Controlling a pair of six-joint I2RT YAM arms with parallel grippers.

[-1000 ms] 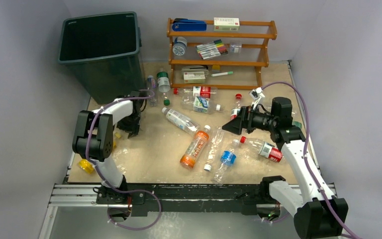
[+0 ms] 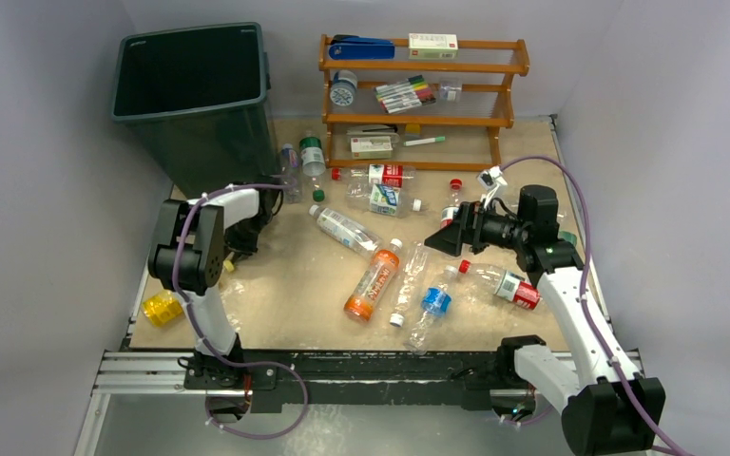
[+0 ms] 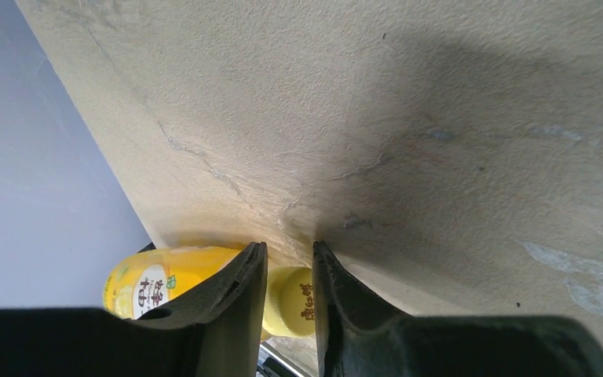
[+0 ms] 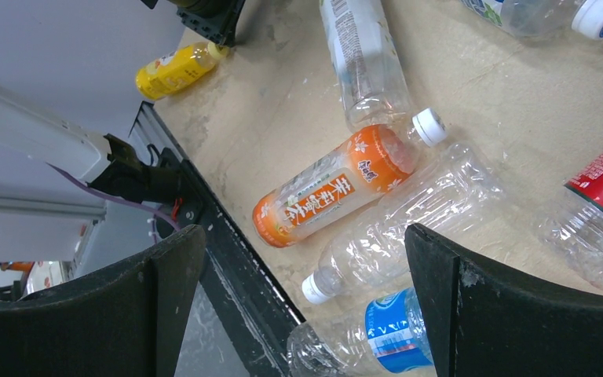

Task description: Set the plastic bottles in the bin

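Note:
My left gripper is low over the board at the yellow bottle, shut on what appears to be its cap end; in the top view the bottle lies near the board's left front. Clear bottles, an orange-labelled bottle, a blue-labelled one and red-labelled ones lie across the middle and right. The green bin stands at the back left. My right gripper hangs open above the bottles, nothing between its fingers.
A wooden rack with boxes, markers and small containers stands at the back. More bottles lie between bin and rack. The board has bare patches around its left middle and front.
My left arm has shifted slightly to the right and toward the back since the earlier top view. The right arm is unmoved.

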